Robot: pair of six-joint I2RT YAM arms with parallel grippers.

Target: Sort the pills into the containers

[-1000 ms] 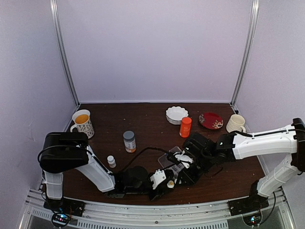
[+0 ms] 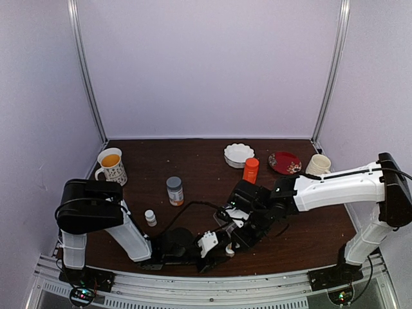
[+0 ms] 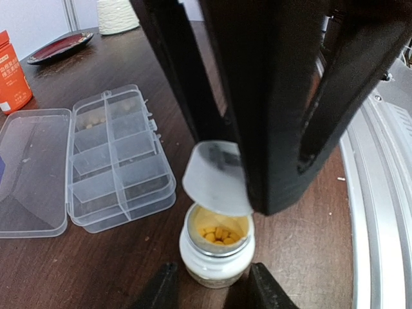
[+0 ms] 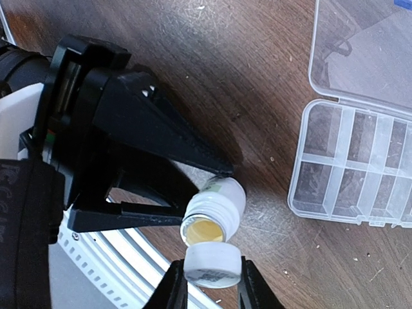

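Note:
A small white bottle [image 3: 217,257] stands uncapped on the table, yellow pills [image 3: 219,235] inside. My left gripper has one fingertip on either side of the bottle; whether they press on it cannot be told. Just above the bottle's mouth, a white cap [image 4: 212,264] hangs tilted, with my right gripper shut on it. Beside the bottle, the clear pill organizer [image 3: 116,161] lies with its lid [image 3: 32,167] folded open. Pale pills [image 3: 93,119] show in a far compartment; the near ones look empty.
Another small white bottle [image 2: 150,217] and a grey-lidded jar [image 2: 174,192] stand left of centre. An orange bottle [image 2: 251,170], white bowl [image 2: 239,153], red plate [image 2: 284,162] and two mugs stand farther back. Both arms crowd the front middle.
My right arm has moved left, bringing the cap over the small bottle, whose open top showed before. The left arm has barely moved.

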